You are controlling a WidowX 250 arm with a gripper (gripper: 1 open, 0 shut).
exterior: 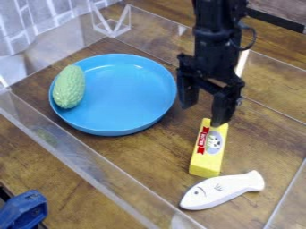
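My black gripper (209,103) hangs open above the table, right of the blue plate (107,94), blurred, with nothing seen between its fingers. Just below it a yellow box (208,156) with a red-and-white label lies flat on the wooden table. A green corn-like object (70,89) rests on the plate's left side. A white fish-shaped object (221,190) lies at the front right.
A blue object (21,211) sits at the lower left corner, beyond a clear edge. The wooden table (120,179) is otherwise bare left of the yellow box and at the right.
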